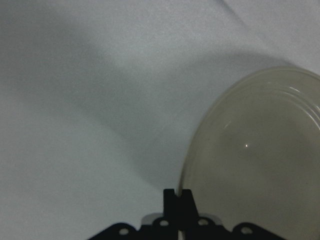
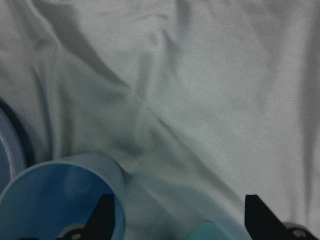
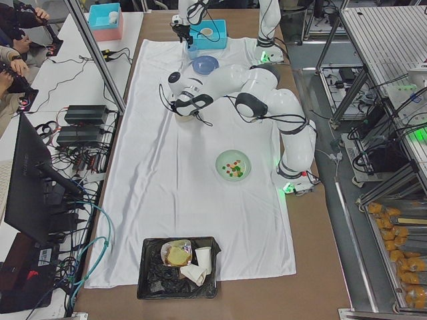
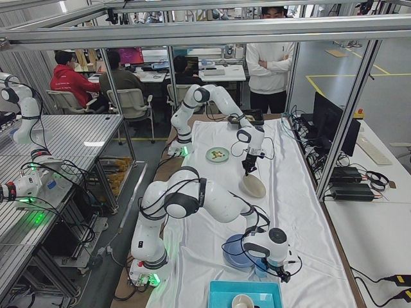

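Note:
A pale beige round dish [image 4: 255, 188] is held tilted over the white cloth in the middle of the table, mostly hidden by the arm in the left camera view. My left gripper is shut on its rim, seen in the left wrist view. My right gripper stands open above the cloth, beside a light blue cup [image 2: 65, 187], whose rim passes near one finger; nothing is seen held. A blue plate [image 2: 7, 147] lies beside the cup.
A green plate [image 3: 224, 155] with small food pieces lies toward the front. A black bin [image 3: 160, 287] holds packages at the near end. A turquoise tray [image 4: 221, 296] with a white cup stands at the far end. Much of the cloth is clear.

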